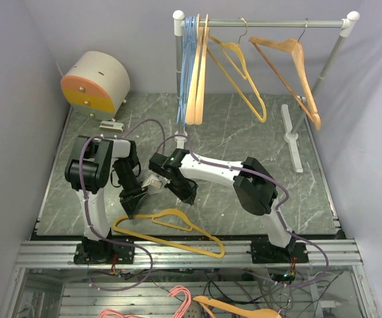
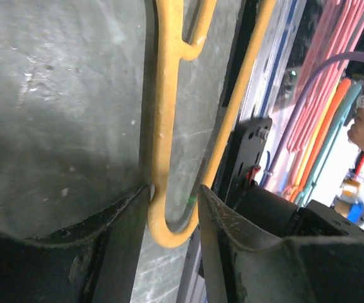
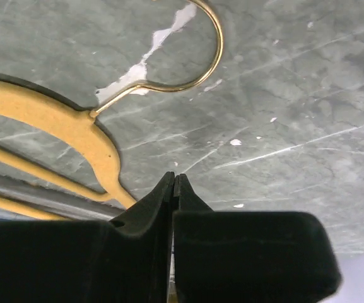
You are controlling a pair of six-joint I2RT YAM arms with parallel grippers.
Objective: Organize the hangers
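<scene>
A yellow hanger [image 1: 204, 248] lies flat along the front of the grey worktop. My left gripper is over its left end, part open, the hanger's rounded end lying between and below the fingers in the left wrist view. My right gripper is shut with nothing between its tips, just off the hanger's neck [image 3: 99, 139] and gold hook [image 3: 213, 60]. Wooden hangers [image 1: 295, 59], another yellow hanger [image 1: 257, 99] and several blue hangers [image 1: 185, 66] hang on the rail [image 1: 323, 24].
A round-sided box with coloured drawers [image 1: 95, 79] stands at the back left. The rack's white foot [image 1: 291, 139] is at the right. More pink and wooden hangers [image 1: 240, 307] lie below the front edge. The middle right of the worktop is clear.
</scene>
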